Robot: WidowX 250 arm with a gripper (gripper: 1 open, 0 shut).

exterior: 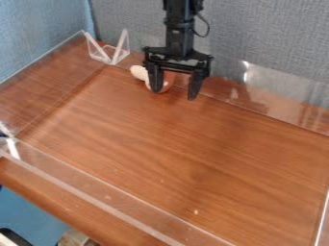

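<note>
My black gripper [175,85] is low at the back of the wooden surface, its two fingers spread apart and pointing down. A small pale object with a reddish part [141,73] lies behind and around the left finger, partly hidden by it. I cannot tell whether the finger touches it. Nothing clear shows held between the fingers.
Clear plastic with white edges [108,50] stands in the back left corner. Clear low walls edge the wooden surface [180,163], with grey padded walls behind. The middle and front are free.
</note>
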